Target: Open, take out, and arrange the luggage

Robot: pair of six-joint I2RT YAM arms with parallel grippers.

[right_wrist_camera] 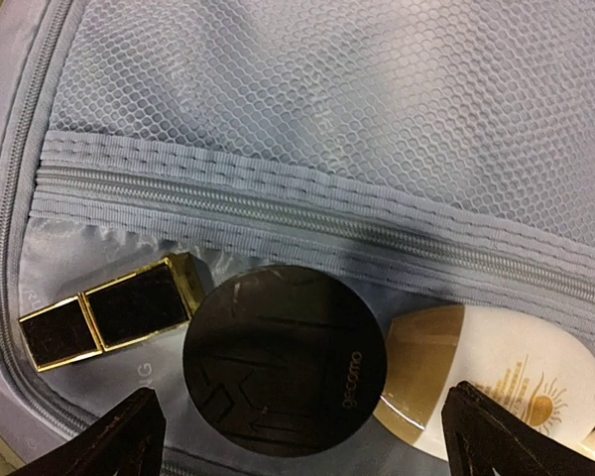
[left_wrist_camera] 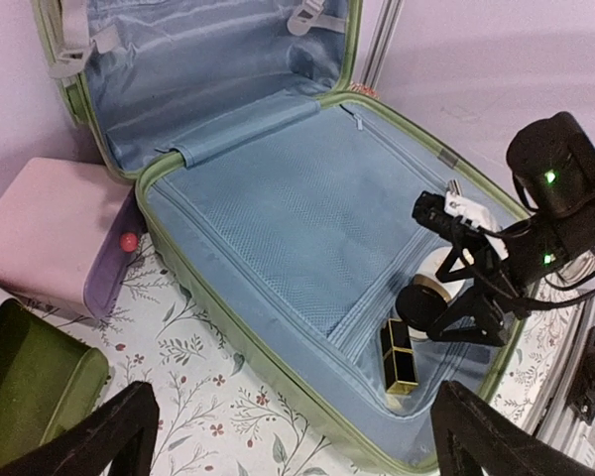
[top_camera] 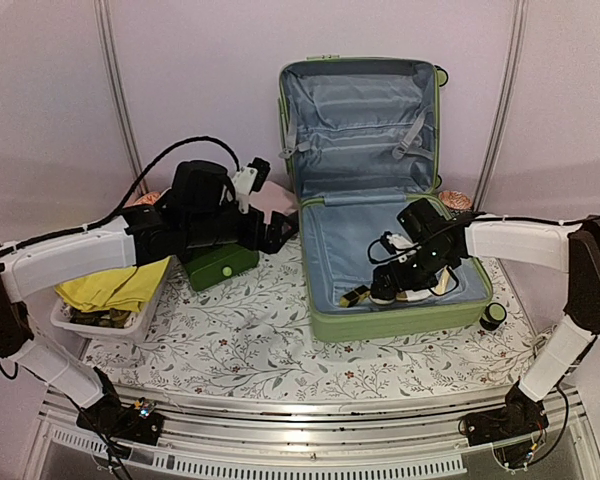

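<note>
An open green suitcase (top_camera: pixel 355 327) with blue lining holds a black-and-gold case (right_wrist_camera: pixel 134 307), a round black compact (right_wrist_camera: pixel 283 357) and a white-and-gold oval item (right_wrist_camera: pixel 516 372) along its near side. My right gripper is open low over these items, its fingers either side of the compact in the right wrist view, though I cannot tell if they touch it. My left gripper (top_camera: pixel 280 230) hangs open just left of the suitcase; the suitcase fills much of its wrist view, with nothing between the fingers.
A white bin (top_camera: pixel 80 320) with yellow cloth stands at the left, beside a green box (top_camera: pixel 225 265). A pink box (left_wrist_camera: pixel 55 228) sits behind that. A small dark jar (top_camera: pixel 493 316) is right of the suitcase. The front middle table is clear.
</note>
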